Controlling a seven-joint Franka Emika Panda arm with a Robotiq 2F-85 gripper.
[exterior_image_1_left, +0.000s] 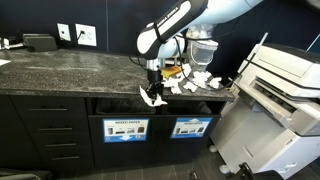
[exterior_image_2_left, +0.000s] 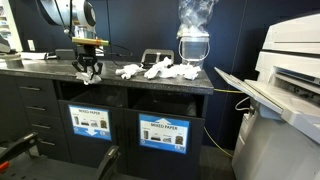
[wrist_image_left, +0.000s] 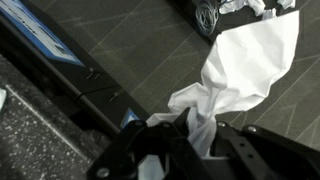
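A crumpled sheet of white paper (wrist_image_left: 245, 65) is pinched in my gripper, which is shut on it. Seen from the front, the paper (exterior_image_1_left: 153, 97) hangs at the counter's front edge, over the left bin opening. In the other exterior view, the gripper (exterior_image_2_left: 92, 70) points down with the white paper (exterior_image_2_left: 88, 78) below it. Two bins stand under the counter: the left one bears a blue-and-white label (exterior_image_1_left: 125, 130), the right one a similar label (exterior_image_1_left: 190, 127).
Several crumpled white papers (exterior_image_2_left: 158, 69) lie on the dark speckled counter (exterior_image_1_left: 75, 75) to the right of the gripper. A clear bucket (exterior_image_2_left: 193, 48) stands behind them. Large white equipment (exterior_image_1_left: 285, 75) is at the right.
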